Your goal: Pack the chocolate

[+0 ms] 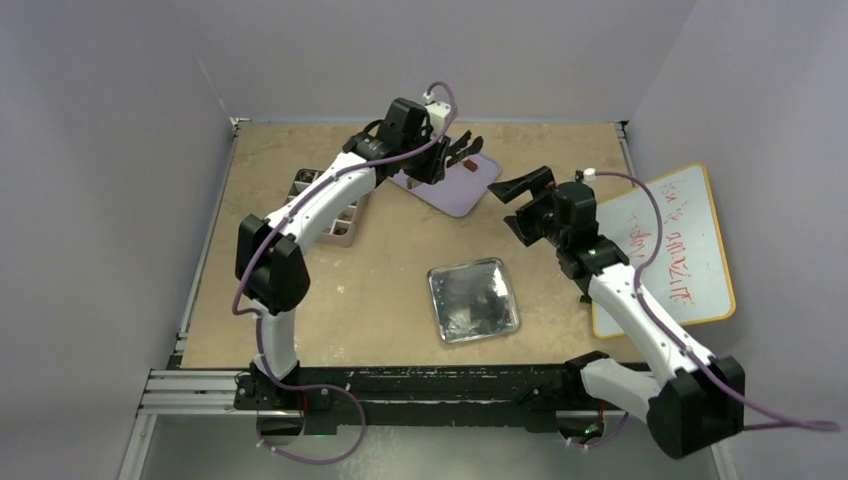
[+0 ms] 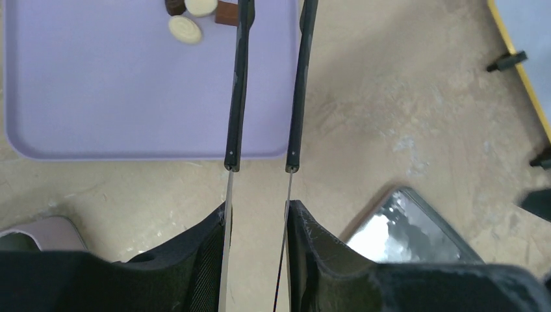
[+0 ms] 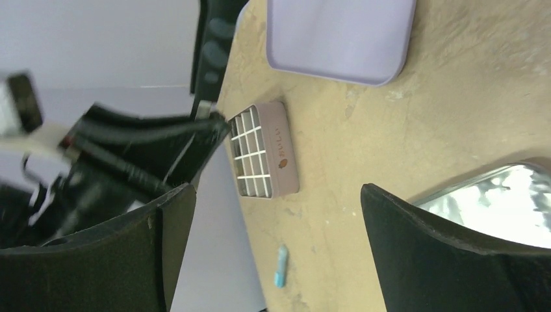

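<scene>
My left gripper [image 1: 464, 146] is over the lilac tray [image 1: 450, 200], holding tongs; in the left wrist view their long black arms hang above the tray's right part. On that tray [image 2: 130, 110] are a brown square piece [image 2: 225, 14], pale round pieces [image 2: 184, 29] and a dark piece [image 2: 175, 6]. My right gripper [image 1: 514, 203] stands open to the right of the tray, its fingers apart. The compartment box [image 3: 276, 149] sits at the left, partly hidden by the left arm in the top view.
A metal tray [image 1: 473, 301] lies at the front centre. A whiteboard [image 1: 680, 260] leans at the right edge. The front left of the table has a small blue object on it.
</scene>
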